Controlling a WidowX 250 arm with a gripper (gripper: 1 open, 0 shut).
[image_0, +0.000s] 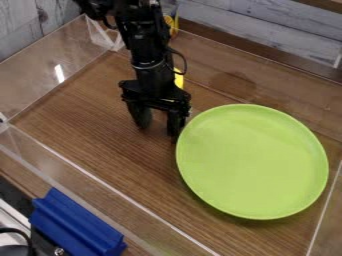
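Note:
My black gripper (158, 118) hangs low over the wooden tray floor, just left of the large green plate (250, 160), with its fingers open and reaching toward the plate's upper left edge. Part of a yellow object (179, 78) shows behind the arm; the rest of it is hidden.
Clear walls surround the brown wooden surface (94, 140). A blue plastic object (74, 225) lies outside at the lower left. Bare wood is free to the left of the gripper and behind the plate.

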